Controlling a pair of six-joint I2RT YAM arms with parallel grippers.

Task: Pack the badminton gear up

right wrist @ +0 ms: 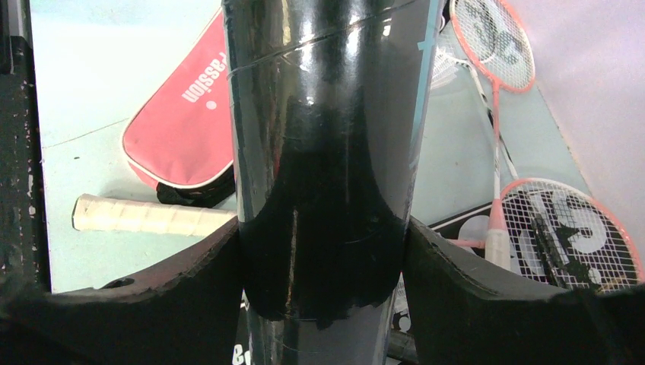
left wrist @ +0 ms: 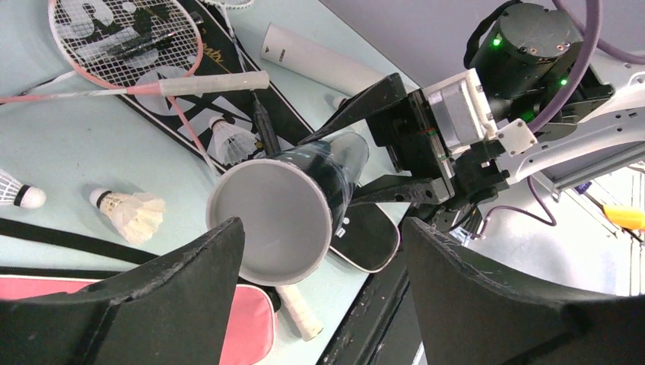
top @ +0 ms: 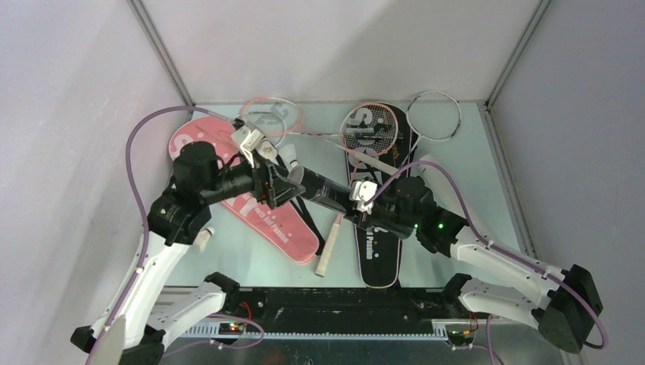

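A dark glossy tube (top: 327, 188) hangs above the table, with my right gripper shut around its body. Its round pale-grey end (left wrist: 270, 220) faces my left gripper, whose fingers are spread wide and hold nothing. Whether that end is capped or hollow I cannot tell. Several shuttlecocks lie about, among them a yellowish one (left wrist: 131, 214) and a white one (left wrist: 233, 141) on the black racket bag (top: 378, 257). A pink racket bag (top: 266, 220) lies at the left. A pink racket (top: 369, 127) rests across the black bag.
A white-framed racket (top: 433, 115) lies at the back right. More rackets (top: 271, 115) overlap at the back left. A white tube (left wrist: 319, 59) lies on the right side, partly under my right arm. A pink racket's handle (top: 328, 247) sits between the bags.
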